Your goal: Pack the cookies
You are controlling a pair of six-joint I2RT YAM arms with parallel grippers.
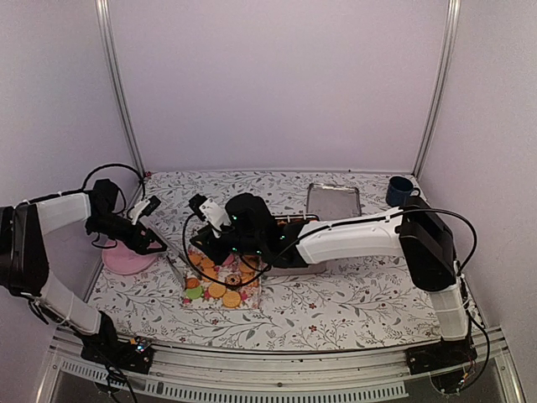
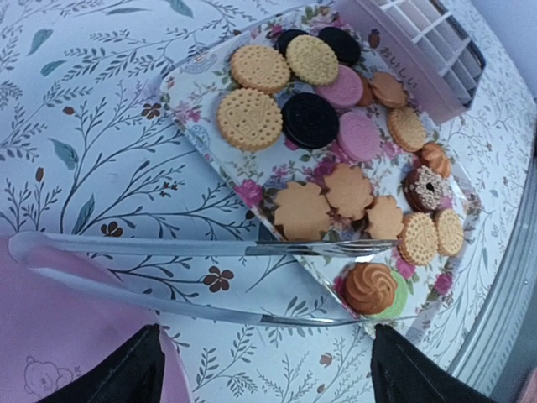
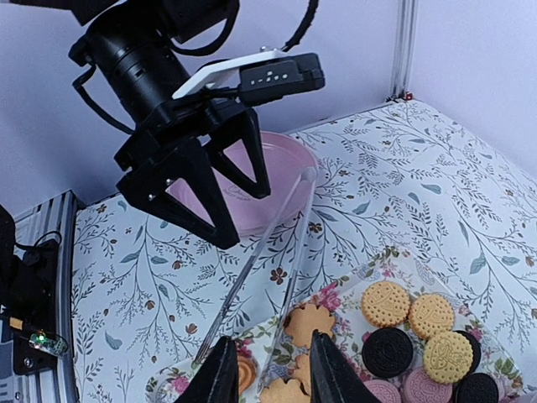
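Silver tongs [image 2: 201, 248] stretch from above the pink plate [image 2: 50, 311] toward the floral tray [image 2: 197, 105], their tips over its near corner; whether they rest on anything is unclear. The tray carries several cookies: pale round biscuits [image 2: 249, 119], dark ones [image 2: 310, 120], pink ones [image 2: 360, 136] and brown flower shapes [image 2: 301, 211]. Close to the tongs, my left gripper is open, its fingers apart and empty. My right gripper hangs open over the tray, with tong tips and cookies visible beyond its fingers. The compartment box [image 2: 411, 63] adjoins the tray.
An empty metal tray [image 1: 333, 200] sits at the back right, and a blue mug [image 1: 401, 191] stands in the far right corner. My right forearm [image 1: 352, 239] crosses above the box, hiding much of it. The front right of the table is clear.
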